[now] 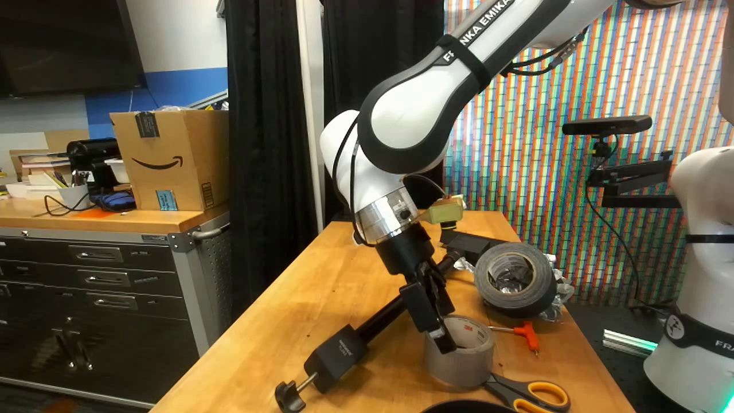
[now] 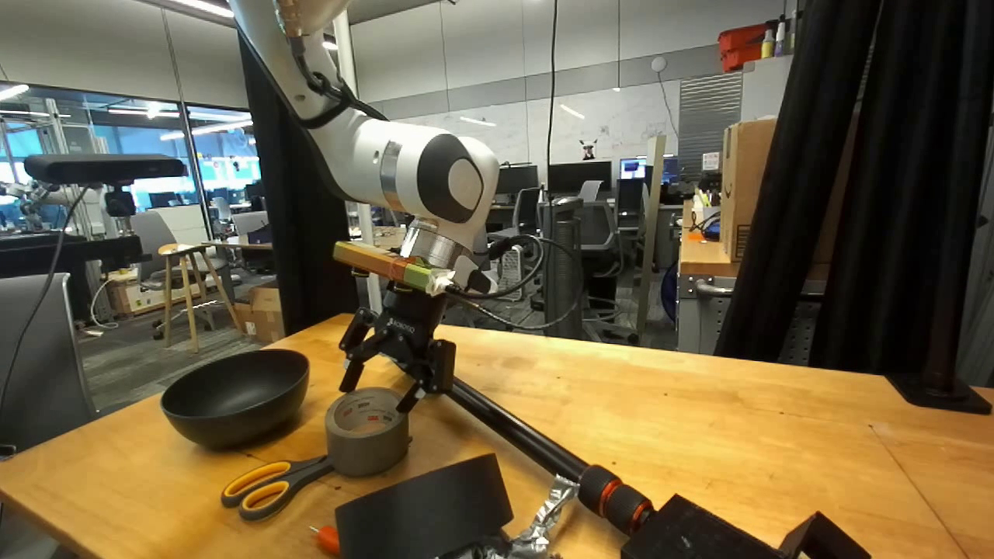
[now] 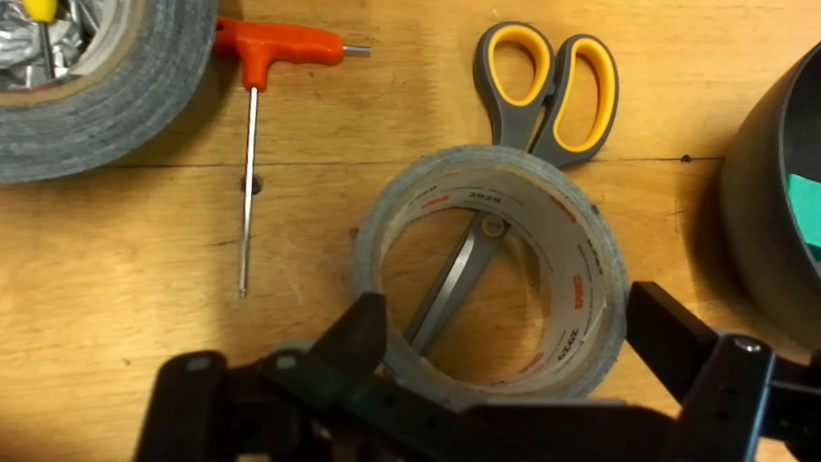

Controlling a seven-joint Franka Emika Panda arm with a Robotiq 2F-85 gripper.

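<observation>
A grey roll of tape (image 3: 608, 231) sits on the table with its hole facing up. The blade of the grey and orange scissors (image 3: 589, 146) shows through that hole, and the handles stick out beyond the roll. My gripper is open, its fingers spread wide at the near part of the roll. In the wrist view the right fingertip meets the roll's outer edge, while the left one overlaps its left edge. From the side, in exterior view 2, the gripper (image 2: 380, 390) tilts down over the roll (image 2: 368, 452); whether both fingers touch it I cannot tell.
A black bowl (image 2: 233, 401) with something green inside stands close to the roll. A larger tape roll (image 1: 514, 280), an orange-handled hex key (image 1: 528, 336) and a black clamp bar (image 1: 337, 354) lie around. The table's curtain side is mostly clear.
</observation>
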